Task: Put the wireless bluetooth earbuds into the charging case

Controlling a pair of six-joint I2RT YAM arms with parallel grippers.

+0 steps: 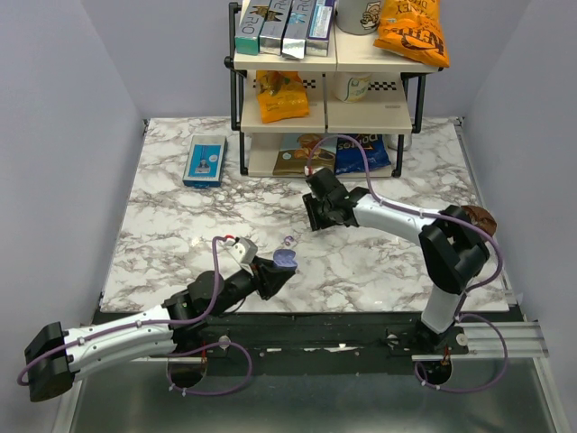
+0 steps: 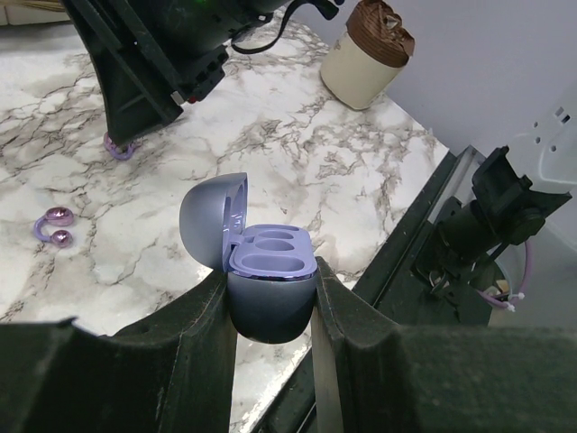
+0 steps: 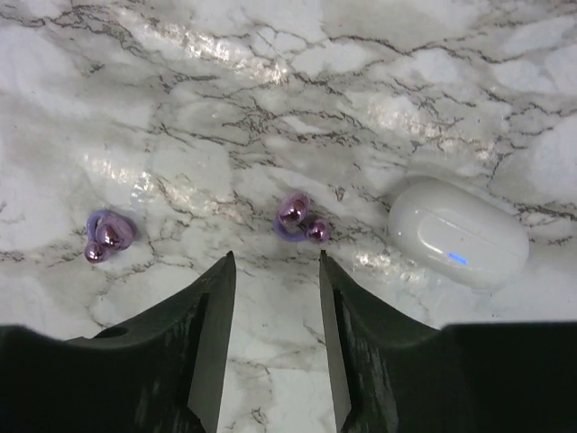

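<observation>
My left gripper (image 1: 281, 271) is shut on the lilac charging case (image 2: 270, 271). In the left wrist view its lid (image 2: 212, 221) stands up and its slots look empty. One earbud, a lilac clip with two shiny balls (image 3: 110, 236), lies on the marble table at the left of the right wrist view. The second earbud (image 3: 297, 221) is just beyond the fingertips of my right gripper, near the middle between them. That gripper is partly open, empty, and hides this earbud from above.
A glossy white rounded object with a blue mark (image 3: 460, 233) lies right of the second earbud. The shelf rack (image 1: 261, 167) stands at the back, and a blue box (image 1: 206, 161) lies back left. A brown-topped cup (image 2: 365, 59) is at the right. The front table is mostly bare.
</observation>
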